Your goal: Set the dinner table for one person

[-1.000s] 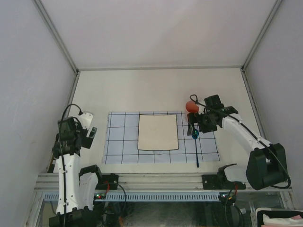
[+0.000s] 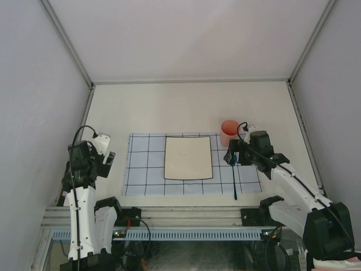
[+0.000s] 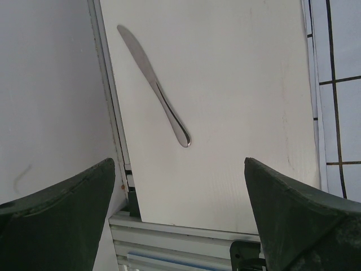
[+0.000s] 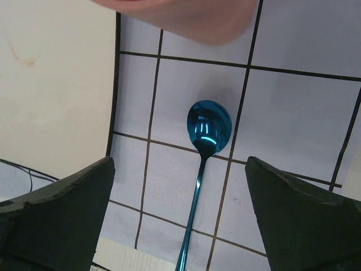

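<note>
On the gridded placemat [image 2: 145,169] lies a square cream plate [image 2: 188,158]. To the plate's right a blue spoon [image 4: 209,127] lies flat, bowl toward the back, handle past the mat's front edge. My right gripper hangs above the spoon, open, with nothing held. A pink cup [image 2: 229,129] stands behind the spoon at the mat's back right edge. At the left, a silver knife [image 3: 156,84] lies on the bare table, hidden by the arm in the top view. Over that area my left gripper is open and empty.
Walls enclose the white table [image 2: 180,107] at the left, right and back. Its back area is clear. A metal rail [image 2: 186,232] runs along the front. The cup stands close to the right gripper.
The right arm has shifted, its wrist and elbow moving right and toward the front, uncovering more of the cup. Spoon, plate and left arm have not visibly moved.
</note>
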